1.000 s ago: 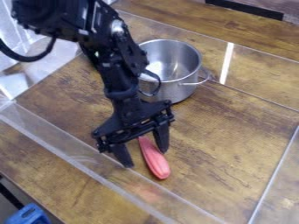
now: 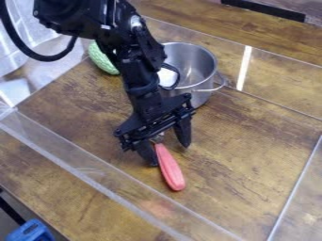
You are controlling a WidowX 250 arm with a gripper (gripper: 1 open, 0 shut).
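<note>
A long pink object (image 2: 172, 172) lies on the wooden counter (image 2: 251, 160), pointing toward the front, its back end close under my black gripper (image 2: 165, 141). The gripper's fingers are spread low on either side of that end, open; whether they touch it is hard to tell. A steel pot (image 2: 194, 73) with wire handles stands behind the gripper, partly hidden by the arm.
A green round object (image 2: 102, 58) sits at the back left behind the arm. Clear plastic edging runs along the front-left and right of the counter. A blue item (image 2: 32, 232) lies at the bottom left corner. The right of the counter is clear.
The gripper has shifted slightly right and up in the view, now over the pink object's back end. The pink object lies in nearly the same place.
</note>
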